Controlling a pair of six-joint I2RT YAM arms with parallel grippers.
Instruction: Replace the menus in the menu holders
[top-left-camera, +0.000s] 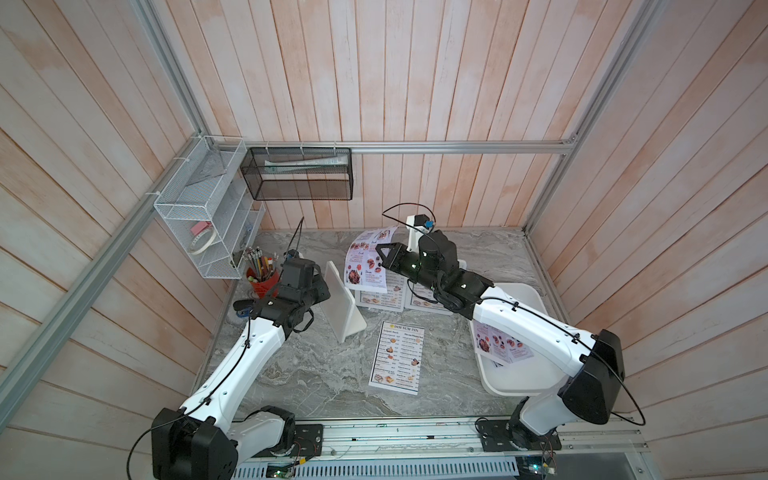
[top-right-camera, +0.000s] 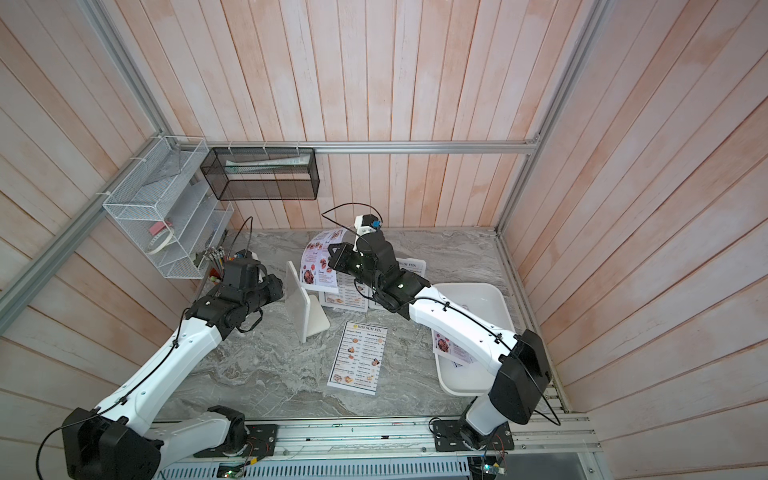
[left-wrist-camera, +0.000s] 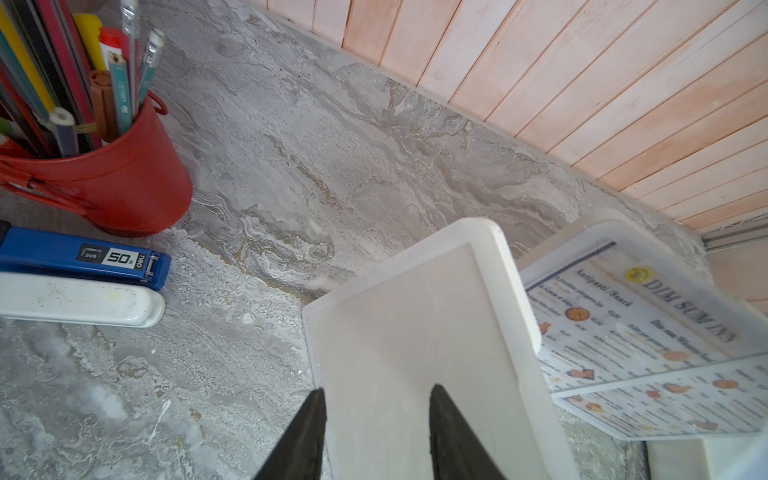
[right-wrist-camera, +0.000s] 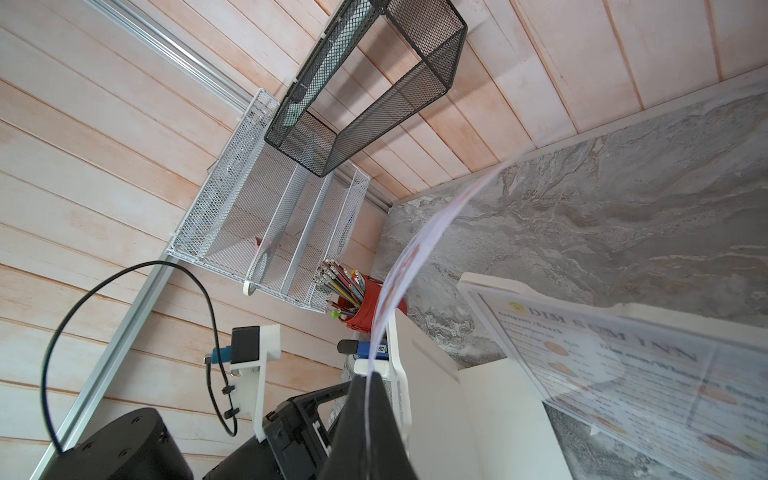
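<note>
A curved menu sheet with pink pictures (top-left-camera: 365, 264) hangs from my right gripper, which is shut on its edge; the right wrist view shows it almost edge-on. On the left stands a white menu holder (left-wrist-camera: 408, 312) with its blank back towards my left gripper. That gripper's fingers (left-wrist-camera: 313, 420) are apart, with nothing between them, just in front of the menu holder. Behind it, holders with Dim Sum Inn menus (right-wrist-camera: 600, 352) stand upright. A Dim Sum Inn menu (top-left-camera: 397, 357) lies flat on the counter.
A white tray (top-left-camera: 488, 382) at the right holds pink menus (top-left-camera: 501, 344). The red pencil bucket (left-wrist-camera: 152, 188) and a blue stapler (left-wrist-camera: 88, 254) stand at the left. Wire shelves (top-left-camera: 196, 208) and a black mesh basket (top-left-camera: 296, 189) hang above. The front counter is largely clear.
</note>
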